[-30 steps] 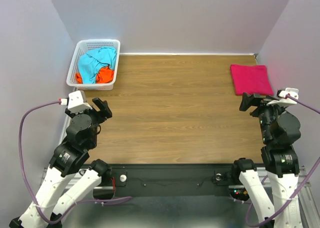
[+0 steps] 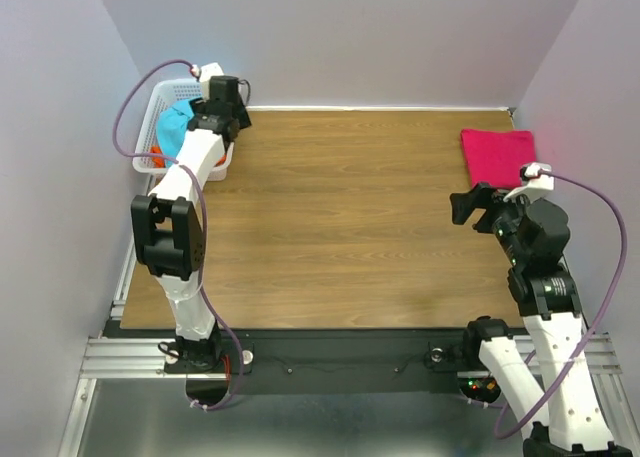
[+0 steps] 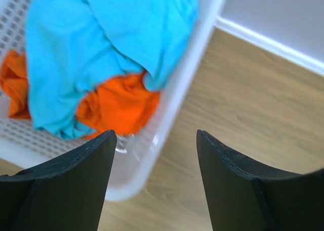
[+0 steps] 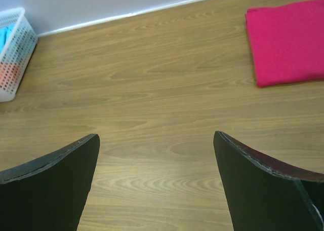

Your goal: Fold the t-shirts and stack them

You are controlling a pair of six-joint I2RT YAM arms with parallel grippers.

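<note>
At the back left, a blue shirt (image 3: 101,44) and an orange shirt (image 3: 121,104) lie crumpled in the white basket (image 3: 174,97). My left gripper hangs over the basket's near right rim, its fingers apart with no cloth between them. From above, the left arm covers much of the basket and the blue shirt (image 2: 174,127). On the back right of the table rests a folded red shirt (image 2: 497,157), flat and neat. My right gripper (image 2: 470,209) stands open and empty, just in front and to the left of that red shirt.
The wooden table (image 2: 350,227) is bare across its middle. Walls close in the back and both sides. A purple cable (image 2: 203,247) runs along the left arm, and another cable (image 2: 618,267) loops beside the right arm.
My left arm has swung from the front left up to the basket, now covering part of it. The right gripper has shifted a little left and forward. The shirts look unmoved.
</note>
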